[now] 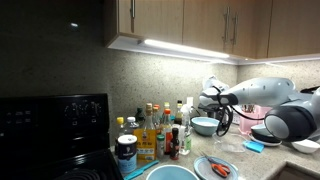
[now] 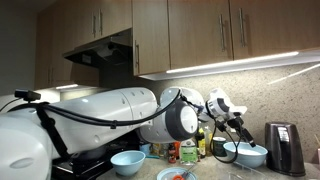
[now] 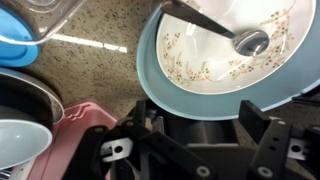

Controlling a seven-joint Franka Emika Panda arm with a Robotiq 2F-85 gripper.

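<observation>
A light blue bowl point(image 3: 150, 75) fills the upper right of the wrist view. Inside it lie a white dish with a floral pattern point(image 3: 225, 70) and a metal spoon point(image 3: 250, 42). My gripper is open at the bowl's near rim, one finger towards each side, with nothing held. Whether the fingers touch the rim cannot be told. In the first exterior view, the gripper is above the blue bowl point(image 1: 205, 126) by the back wall. The second exterior view shows the same bowl point(image 2: 246, 154) below and beside the gripper.
A dark kettle point(image 2: 284, 148) stands right of the bowl. Several bottles point(image 1: 150, 130) crowd the counter to its left. Nearer are another blue bowl point(image 2: 128, 162) and a plate with red items point(image 1: 217, 168). A pink container point(image 3: 75, 145) sits close to the gripper.
</observation>
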